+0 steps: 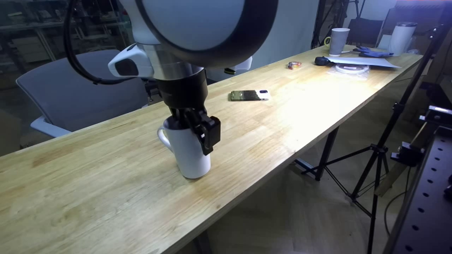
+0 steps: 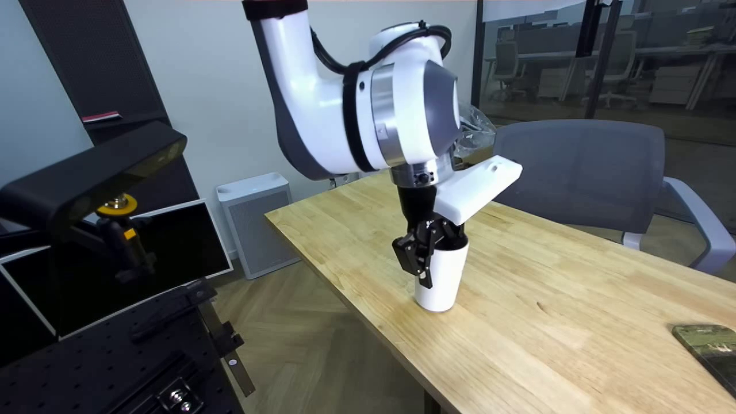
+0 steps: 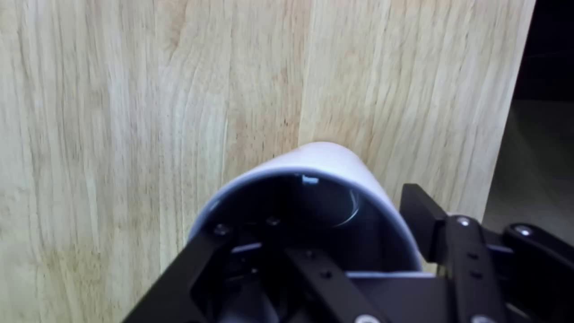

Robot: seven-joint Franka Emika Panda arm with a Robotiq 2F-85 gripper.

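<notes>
A white mug (image 1: 188, 152) with a dark inside stands on the wooden table, its handle (image 1: 163, 137) toward the chair side. My gripper (image 1: 195, 136) is over its rim from above, one finger inside the mug and the other outside along the wall. In the wrist view, the outer finger (image 3: 425, 220) sits just right of the mug's wall (image 3: 333, 156) with a narrow gap, so the fingers look partly open around the wall. The inner fingertip is lost in the dark interior. From the second exterior view, the mug (image 2: 445, 276) rests on the tabletop.
A phone (image 1: 250, 95) lies farther along the table (image 1: 106, 169). At its far end are a grey cup (image 1: 339, 42), a white tumbler (image 1: 402, 38) and a blue glove (image 1: 373, 51). The table's edge is close to the mug. A chair (image 1: 93, 91) stands behind; tabletop around the mug is clear.
</notes>
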